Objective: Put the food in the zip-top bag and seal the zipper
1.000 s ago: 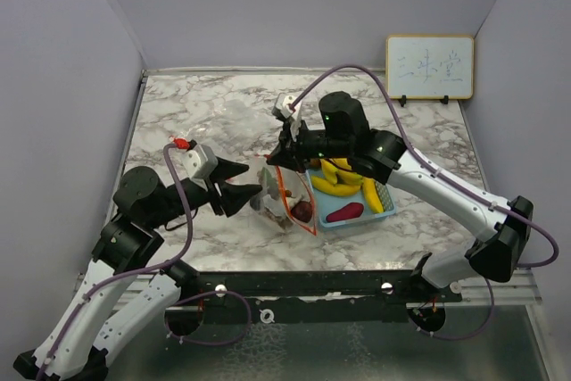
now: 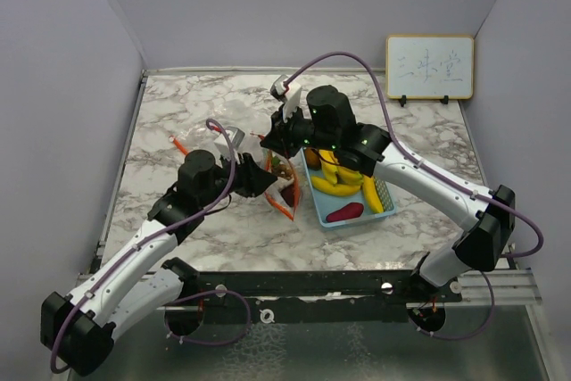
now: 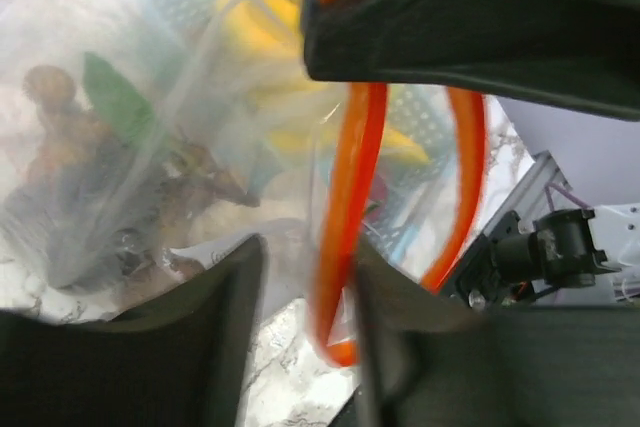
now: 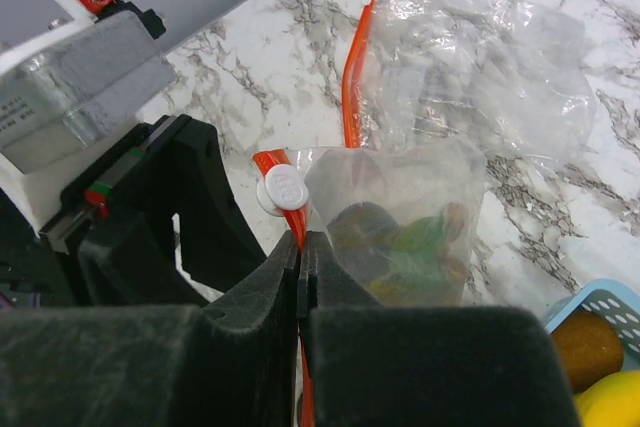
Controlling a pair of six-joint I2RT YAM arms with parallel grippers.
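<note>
The clear zip bag (image 4: 400,247) with orange zipper edges holds food, including something green and brown items, at the table's middle. My right gripper is shut on the zipper's end near its white round slider (image 4: 285,187), holding the bag up. My left gripper (image 2: 259,171) is beside the bag's mouth, low left of the right one; in the left wrist view its blurred fingers lie close to the orange strip (image 3: 350,187). Whether anything is between them is unclear.
A blue basket (image 2: 352,219) with bananas, a red item and a brown item sits right of the bag. Another clear bag (image 4: 470,57) lies flat behind. A whiteboard (image 2: 429,64) stands at the back right.
My left gripper has moved right and up to the bag's mouth. My right gripper has moved slightly toward the back, and the bag's orange edges have shifted left.
</note>
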